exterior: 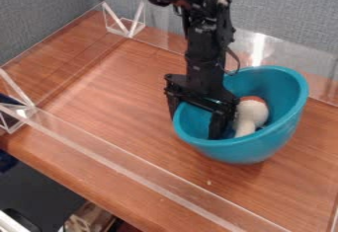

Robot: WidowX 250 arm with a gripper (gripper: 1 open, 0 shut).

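My gripper [207, 113] reaches down from the top into a turquoise bowl [271, 137] on the right side of the wooden table; its black fingers are low inside the bowl, at the left of a white object [248, 116] with an orange top. The dark fingers overlap one another, so I cannot make out whether anything lies between them.
The wooden table [113, 98] is clear on the left. Clear panels run along its back and front edges, held by white brackets [126, 19] at the corners. A grey wall stands behind, and a dark gap with clutter lies at lower left.
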